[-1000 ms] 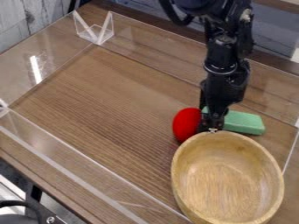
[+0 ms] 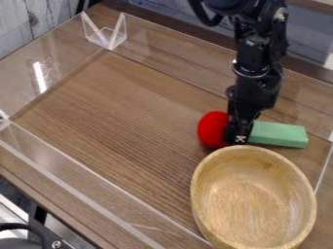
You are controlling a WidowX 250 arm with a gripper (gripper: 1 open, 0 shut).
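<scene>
The black arm reaches down from the top right to my gripper (image 2: 236, 132), which is low at a red rounded object (image 2: 215, 129), between it and a green block (image 2: 276, 134). The gripper looks shut on the red object, though its fingertips are dark and hard to make out. The green block lies flat to the right, partly behind the fingers.
A large tan bowl (image 2: 251, 199) fills the lower right, just in front of the red object. The wooden table (image 2: 111, 126) is clear at the left and middle. A small clear wire-like item stands at the back left.
Over the last second the gripper and red object have shifted slightly right, and the green block has moved a little right as well.
</scene>
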